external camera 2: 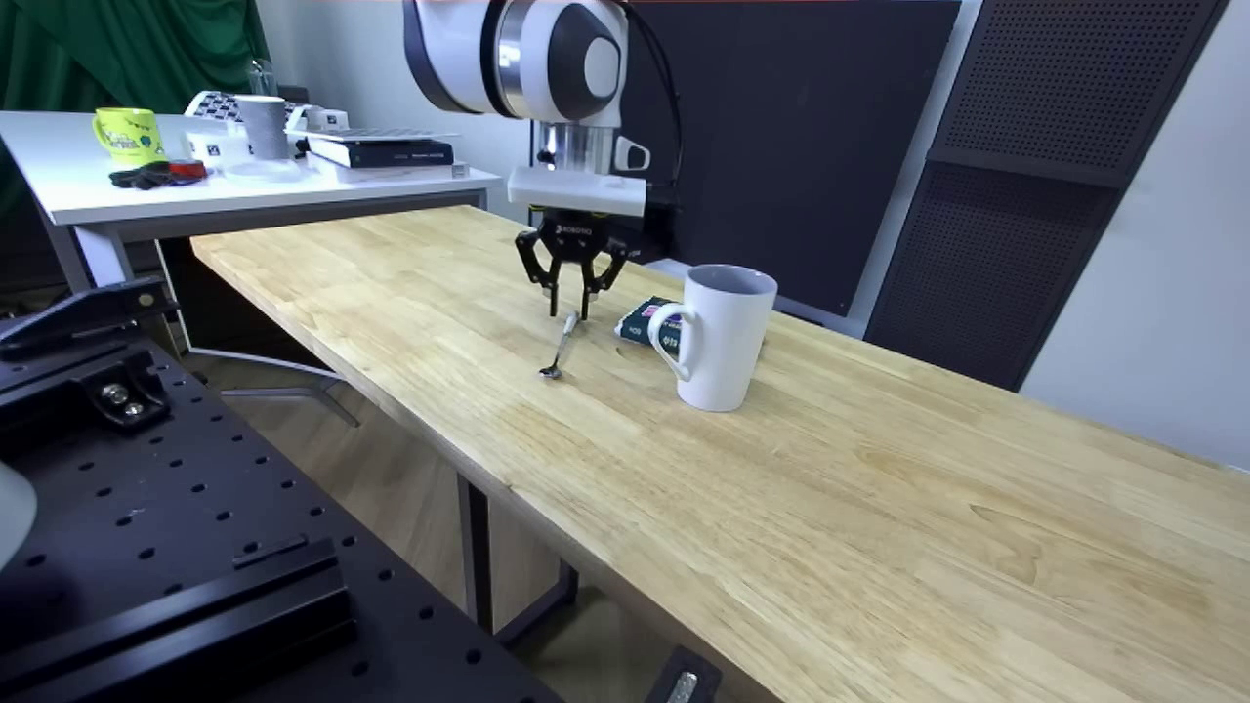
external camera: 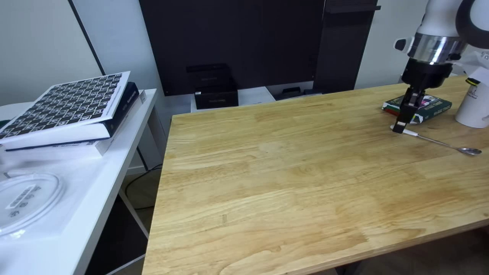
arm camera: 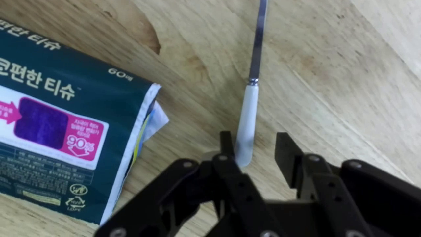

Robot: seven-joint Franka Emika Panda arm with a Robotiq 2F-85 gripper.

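Observation:
A long spoon lies on the wooden table, its white handle (arm camera: 246,122) toward my gripper and its metal bowl (external camera: 470,151) pointing away. The fingertips straddle the handle's end, low over the table. In the wrist view the handle runs close beside the left finger (arm camera: 226,143), while bare wood shows between it and the right finger. Fingers apart, the gripper (external camera 2: 568,307) also shows in exterior view 2, the handle nearer the finger on the right. Whether the handle touches a finger is unclear.
A green tissue pack (arm camera: 67,118) lies close to the gripper's left in the wrist view. Nearby stands a white mug (external camera 2: 724,340), upright. The wooden table (external camera: 284,183) is clear across its broad left part. Books (external camera: 68,105) sit on a separate white table.

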